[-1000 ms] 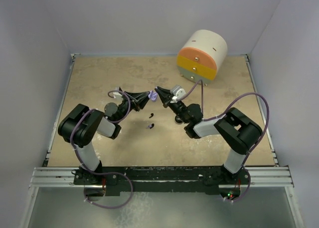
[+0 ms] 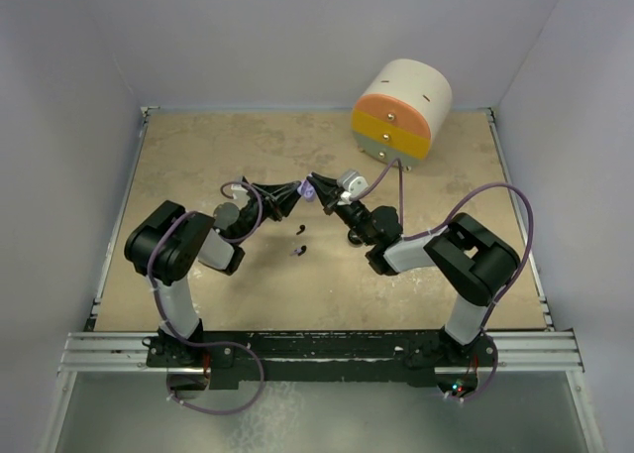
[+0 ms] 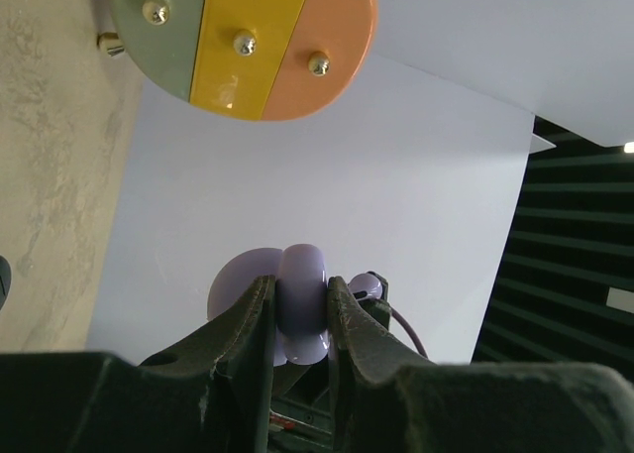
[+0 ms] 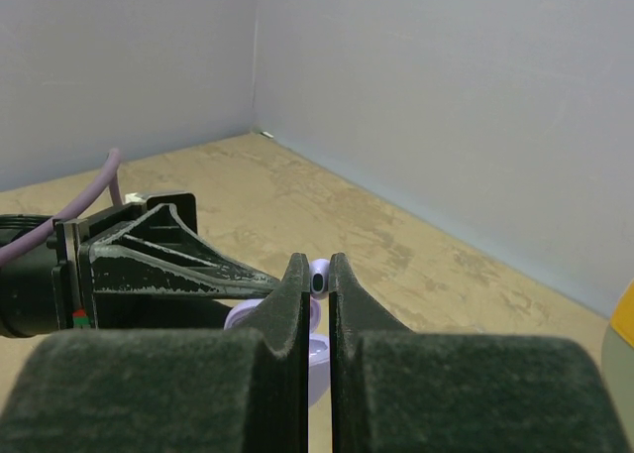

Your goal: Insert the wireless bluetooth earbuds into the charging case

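At the middle of the table my two grippers almost meet. My left gripper [image 2: 295, 189] is shut on the lilac charging case [image 3: 300, 294], which is upright with its lid [image 3: 238, 275] raised. My right gripper [image 2: 315, 181] is shut on a small lilac earbud [image 4: 319, 277], held just above and beside the case; whether they touch I cannot tell. In the top view small dark and lilac pieces [image 2: 300, 252] lie on the table below the grippers.
A white rounded cabinet [image 2: 414, 96] with coloured front panels stands at the back right. A dark round object [image 2: 354, 238] sits beside the right arm. The back left of the table [image 2: 198, 146] is clear.
My left gripper has moved slightly right, closer to the right one, with the case in it. The right arm stays practically still.
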